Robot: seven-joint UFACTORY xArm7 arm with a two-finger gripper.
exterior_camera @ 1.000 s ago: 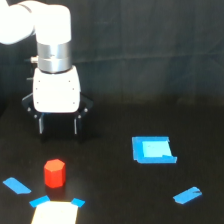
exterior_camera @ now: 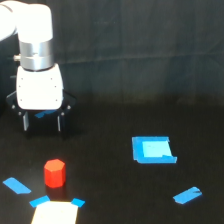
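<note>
My white arm hangs at the upper left with its gripper [exterior_camera: 40,120] open, the dark fingers apart and nothing between them. Below it, a little toward the front, a red hexagonal block [exterior_camera: 55,174] stands on the black surface. At the bottom left, partly cut off by the frame, lies a pale yellow square [exterior_camera: 55,214] with blue tape beside it.
A light blue square [exterior_camera: 155,149] with a blue tape border lies right of centre. Blue tape strips [exterior_camera: 186,195] lie at lower right and lower left. The middle of the black surface is clear.
My arm and gripper have shifted left. The block and squares have not moved.
</note>
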